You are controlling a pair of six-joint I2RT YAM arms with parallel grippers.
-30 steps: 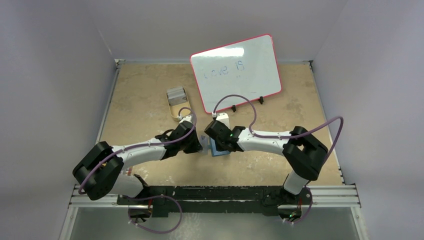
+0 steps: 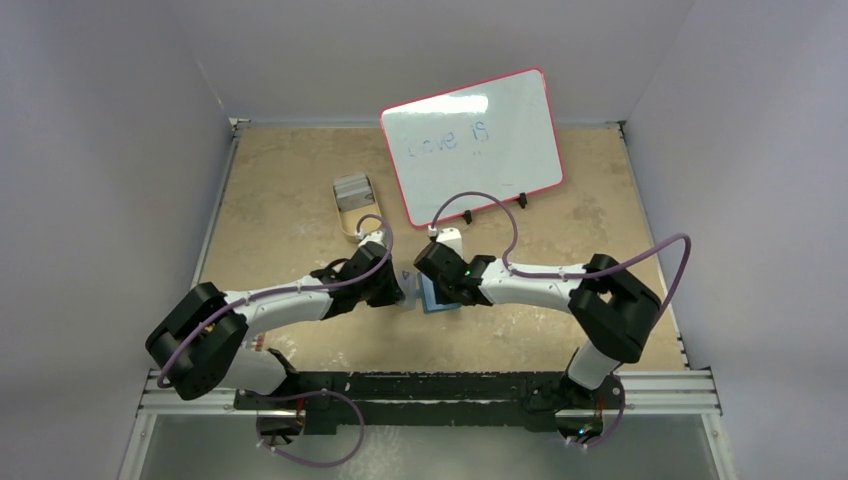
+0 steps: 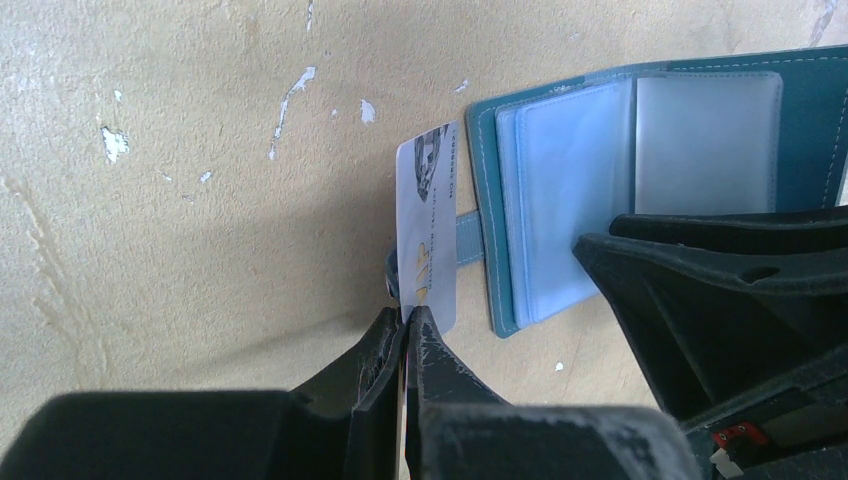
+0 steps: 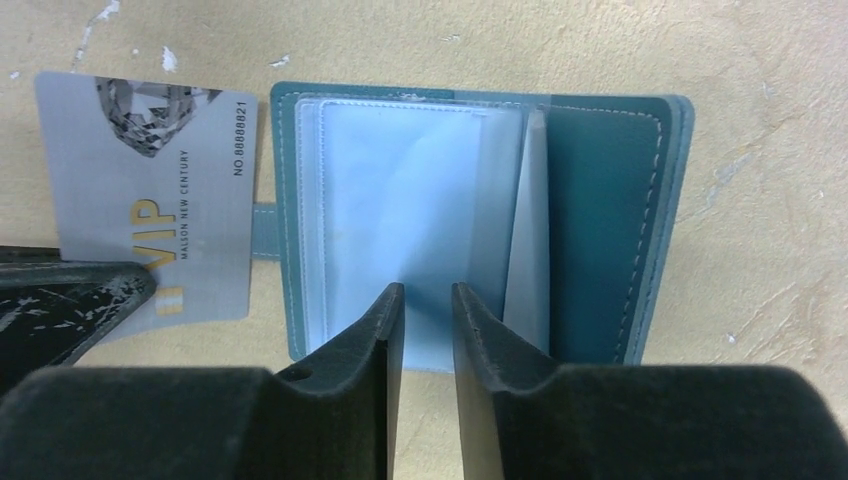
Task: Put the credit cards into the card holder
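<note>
My left gripper is shut on a silver VIP credit card [image 4: 150, 180], held at its edge beside the open blue card holder [image 4: 600, 220]. The holder lies on the table with clear sleeve pages [image 3: 560, 190] and a short strap on the card's side. My right gripper hovers over the holder's sleeve, part open, with nothing visible between its fingertips. In the top view both grippers meet near the middle front, hiding much of the holder.
A small box [image 2: 354, 205] with grey contents stands behind the left arm. A whiteboard [image 2: 470, 145] lies at the back. The table's outer left and right areas are clear.
The right arm has shifted slightly to the right in the top view over the last second. The left arm stays still.
</note>
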